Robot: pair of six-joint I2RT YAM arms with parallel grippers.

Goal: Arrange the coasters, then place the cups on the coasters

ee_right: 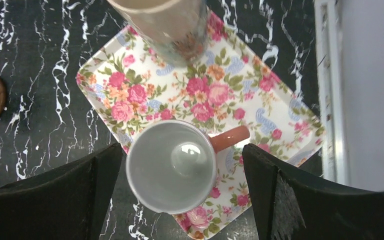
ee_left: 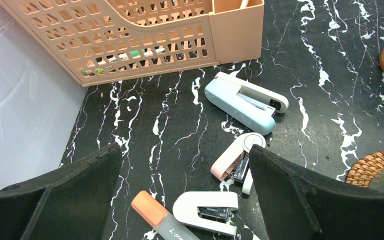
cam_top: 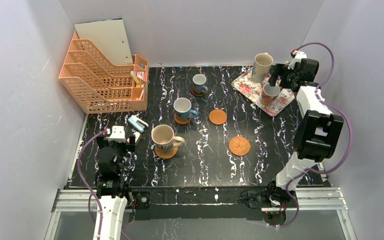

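A reddish-brown cup [cam_top: 270, 94] with a grey inside stands on the floral tray [cam_top: 283, 102] at the back right; a taller beige mug [cam_top: 263, 65] shares that tray. Over the tray, just behind and right of the reddish cup, is my right gripper [cam_top: 283, 75], its fingers wide apart. The right wrist view shows this cup [ee_right: 172, 167] upright below the spread fingers, not gripped, its handle pointing right. Two coasters are bare: a plain orange one [cam_top: 218, 117] and a woven one [cam_top: 239, 146]. My left gripper [cam_top: 116, 143] is open at the left, empty.
Three more cups sit on coasters: a small grey cup [cam_top: 199, 84], a blue cup [cam_top: 183, 108] and a large beige mug [cam_top: 164, 137]. A peach organizer [cam_top: 115, 104] fills the back left. Near the left gripper lie a stapler [ee_left: 240, 102] and small stationery. Right-centre table is clear.
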